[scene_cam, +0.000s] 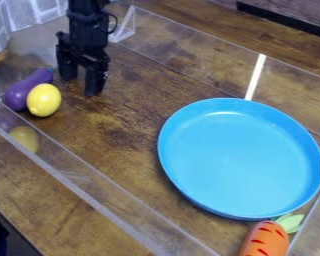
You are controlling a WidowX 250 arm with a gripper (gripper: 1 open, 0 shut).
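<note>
My black gripper (81, 68) is low at the upper left, just behind a purple eggplant (28, 89) and a yellow lemon (44, 100). Its two fingers look spread, though whether anything sits between them is hard to make out. A large blue plate (240, 155) lies on the right of the wooden surface. An orange carrot (264, 240) with a green top is at the bottom right corner, below the plate.
Clear walls border the wooden work area (129, 120) on several sides. The middle, between the lemon and the plate, is bare. A white strip (255, 78) runs behind the plate.
</note>
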